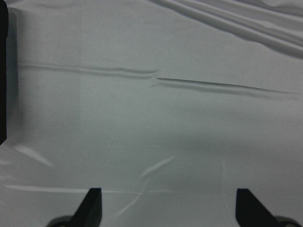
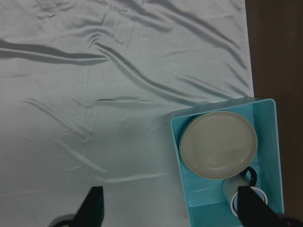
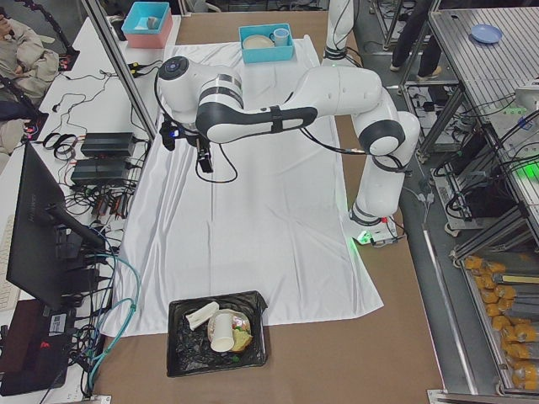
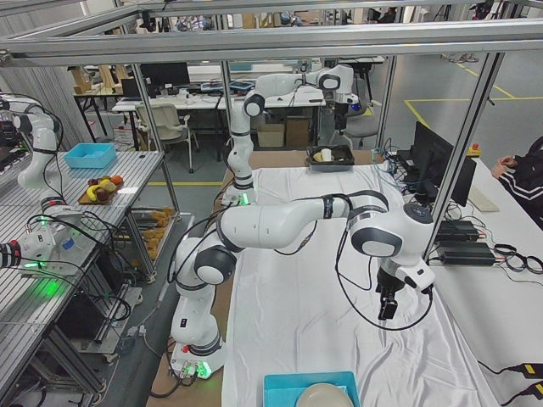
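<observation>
My left gripper [image 3: 204, 164] hangs over the white cloth [image 3: 244, 244]. In the left wrist view its fingertips [image 1: 90, 208] are wide apart, with only cloth below them. My right gripper [image 4: 388, 307] is also over the cloth; its right wrist view shows it open and empty, above and beside a blue bin [image 2: 191, 194]. The bin holds a beige plate [image 2: 218, 144] and a mug [image 2: 232, 189] lying below the plate in that view.
A black lined tray [image 3: 181, 341] with a cup, a white roll and other items stands at the cloth's near end in the camera left view. Monitors and cables line one side. The middle of the cloth is clear.
</observation>
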